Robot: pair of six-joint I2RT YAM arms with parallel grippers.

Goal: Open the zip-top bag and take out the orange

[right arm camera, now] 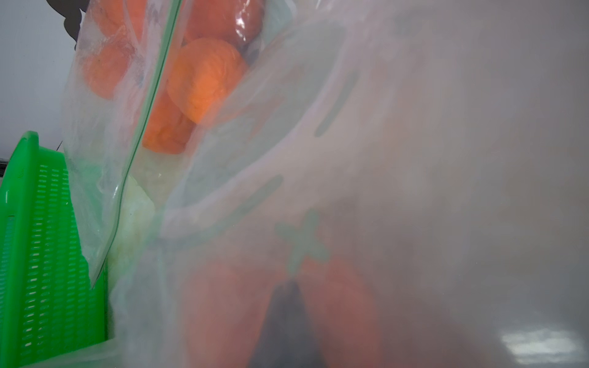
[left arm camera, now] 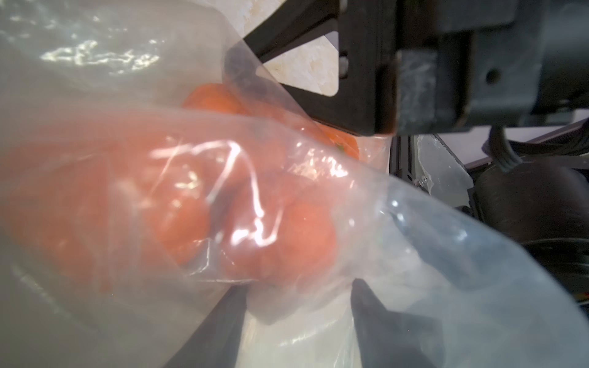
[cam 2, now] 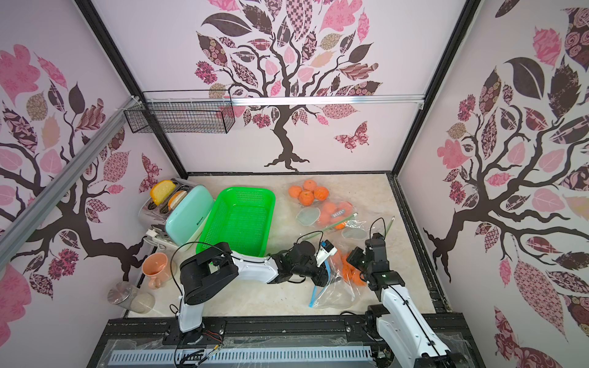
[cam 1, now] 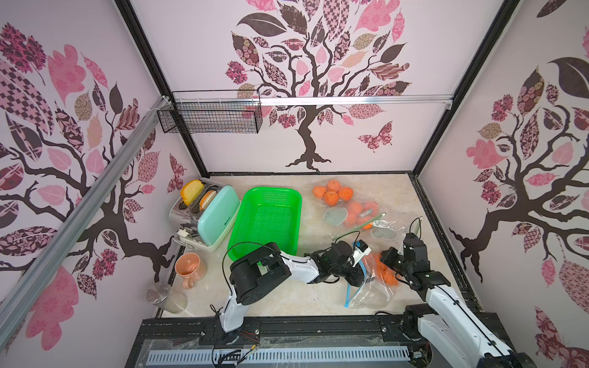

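Observation:
In the left wrist view, a clear zip bag of oranges fills most of the frame. My left gripper is at the bag's blue-zip side, fingertips apart behind hazy plastic. My right gripper is over the bagged oranges at the right front. In the right wrist view, milky plastic covers most of the frame and the fingertips show dimly together; whether they pinch plastic is unclear.
More bagged oranges lie at the back. A green basket sits centre left, beside a mint appliance and pink mug. A clear glass stands at the front left.

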